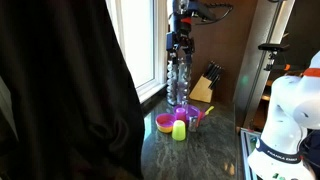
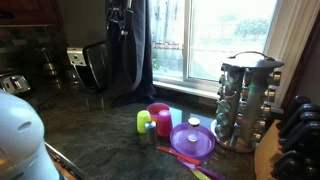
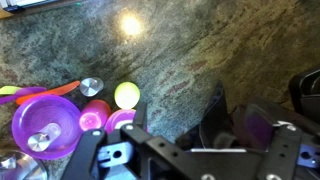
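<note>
High above the counter, my gripper (image 1: pixel 180 45) hangs well clear of the tableware. Its fingers look spread in the wrist view, with nothing seen between them. Grouped on the dark counter are a yellow-green cup (image 2: pixel 143 121), a pink cup (image 2: pixel 164 124) and a reddish-pink bowl (image 2: pixel 158 106). A purple plate (image 2: pixel 181 139) lies beside them, with a small shaker (image 2: pixel 194 123) standing on it. Another shaker (image 2: pixel 151 131) is close to the two cups. An orange-red utensil (image 3: pixel 65 88) lies along the plate's edge, near a purple one (image 3: pixel 28 91).
A metal spice rack (image 2: pixel 240 105) stands by the window, and a knife block (image 1: pixel 205 85) is close to it. A black appliance (image 2: pixel 88 69) is at the back left. Much bare counter (image 2: pixel 85 120) lies left of the cups.
</note>
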